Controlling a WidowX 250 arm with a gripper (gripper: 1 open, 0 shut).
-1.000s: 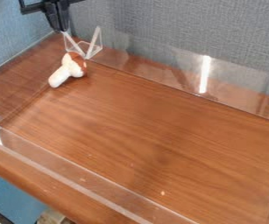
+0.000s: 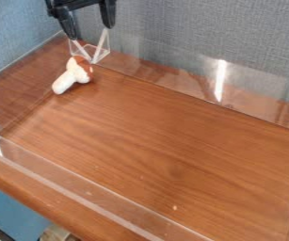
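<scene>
My black gripper (image 2: 88, 19) is at the top left of the camera view, open, with nothing seen between its fingers. It hangs over the back-left corner of the wooden surface. Below it lies a white object with an orange part (image 2: 72, 75), near a clear angular piece in that corner. The gripper is apart from the white object.
The wooden surface (image 2: 172, 151) is bordered by clear low walls, with a grey padded panel (image 2: 210, 38) behind. Its middle and right are clear. Some dark items sit at the lower left edge, partly out of frame.
The gripper has moved right since one second ago. The white object has not visibly moved.
</scene>
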